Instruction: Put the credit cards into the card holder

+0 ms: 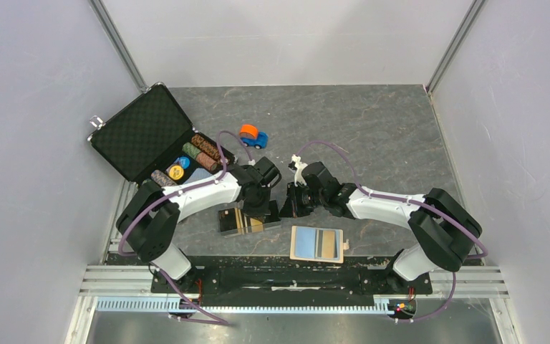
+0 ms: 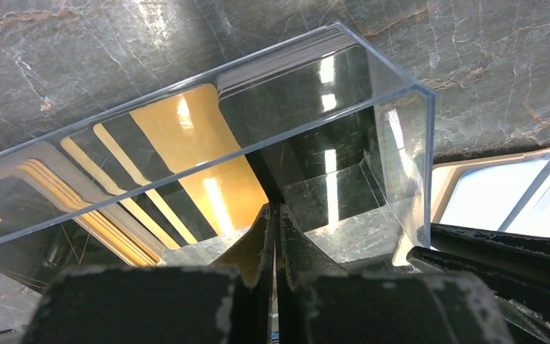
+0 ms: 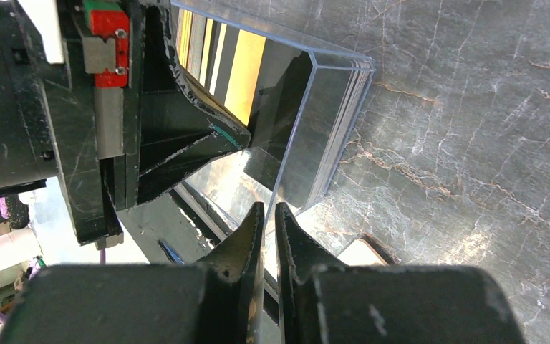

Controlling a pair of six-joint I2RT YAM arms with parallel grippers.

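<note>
A long clear box [image 2: 401, 107] lies on the table in front of both arms, with black and gold striped card-like pieces [image 2: 233, 193] inside. My left gripper is shut at the box's open side, its tips by the gold piece's edge, and nothing shows between its fingers. At the box's right end, my right gripper is shut on the edge of the clear wall. To the right lies a flat beige-framed piece [image 1: 317, 244] with light blue, dark and tan bands. Which of these is the card holder I cannot tell.
An open black case [image 1: 143, 136] with several rolls stands at the back left. Beside it is an orange and blue toy truck [image 1: 253, 136]. The table's back right is clear; its front edge runs close below the beige piece.
</note>
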